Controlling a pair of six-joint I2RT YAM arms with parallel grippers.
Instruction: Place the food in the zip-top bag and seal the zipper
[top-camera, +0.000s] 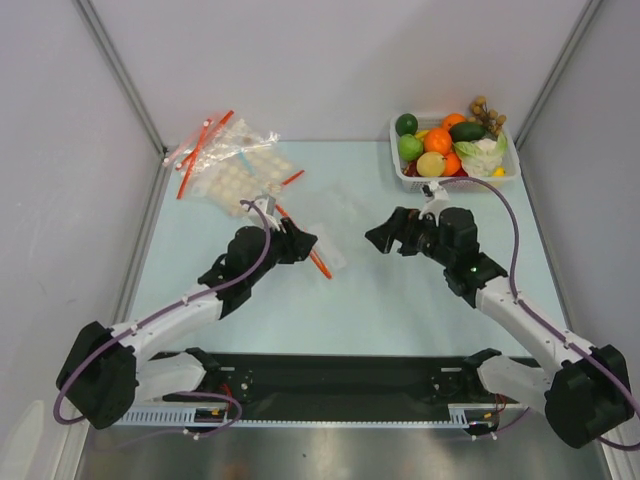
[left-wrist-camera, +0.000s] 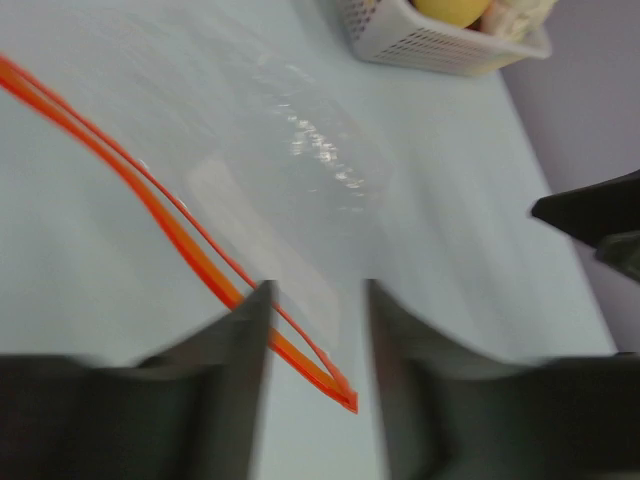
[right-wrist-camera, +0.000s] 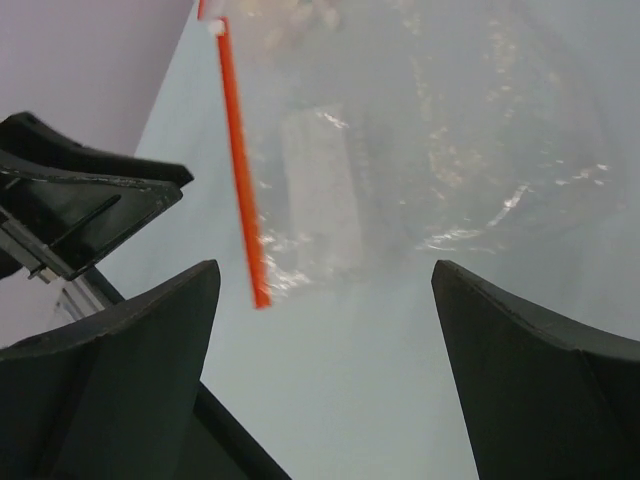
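A clear zip top bag (top-camera: 340, 215) with an orange zipper strip (top-camera: 321, 264) lies flat on the table between my arms. My left gripper (top-camera: 312, 241) is over the zipper side. In the left wrist view its fingers (left-wrist-camera: 238, 385) stand apart, with the strip's lower end (left-wrist-camera: 335, 385) showing in the gap, apparently free. My right gripper is open and empty, off to the bag's right. Toy food, such as an orange (top-camera: 438, 140), an avocado (top-camera: 406, 124) and a cabbage (top-camera: 482, 156), fills the white basket (top-camera: 428, 185) at the back right.
Several more clear bags (top-camera: 237, 170) with orange zippers are piled at the back left. The front of the table (top-camera: 350, 325) is clear. Both grippers are fairly close to each other.
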